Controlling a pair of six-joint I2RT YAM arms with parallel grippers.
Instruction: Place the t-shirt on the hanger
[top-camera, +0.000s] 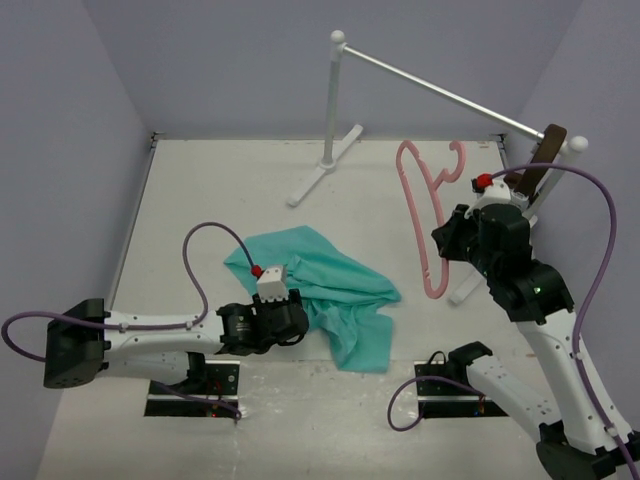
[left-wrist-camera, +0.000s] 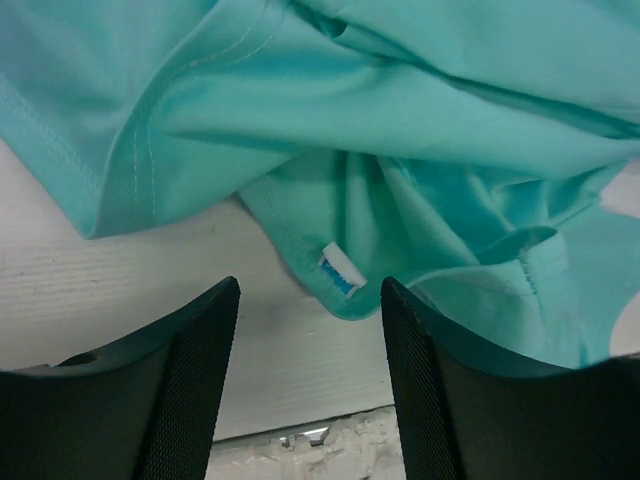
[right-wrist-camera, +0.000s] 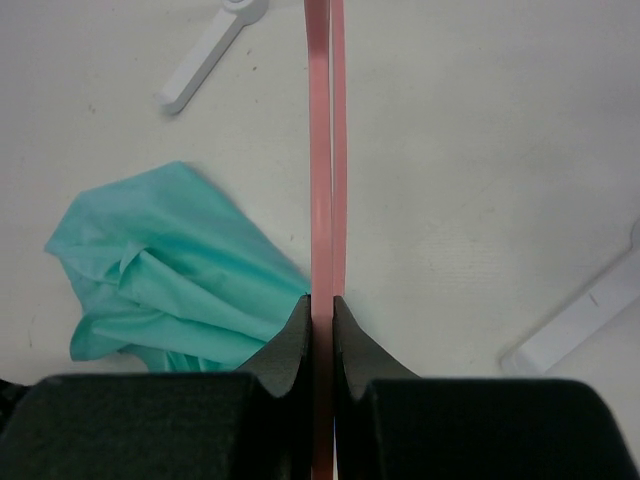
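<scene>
The teal t-shirt (top-camera: 320, 265) lies crumpled on the white table, with one part spread toward the front edge. Over its lower left part is my left gripper (top-camera: 290, 335). In the left wrist view that gripper is open, with nothing gripped; a collar-like hem with a white label (left-wrist-camera: 342, 270) shows beyond its fingertips. The pink hanger (top-camera: 418, 220) is held up off the table at the right, its hook toward the rack. My right gripper is shut on the hanger's bar (right-wrist-camera: 321, 200), well apart from the shirt.
A white rack stands at the back, its rail (top-camera: 440, 88) sloping down to the right and its left foot (top-camera: 325, 170) on the table. The left side of the table (top-camera: 185, 210) is bare.
</scene>
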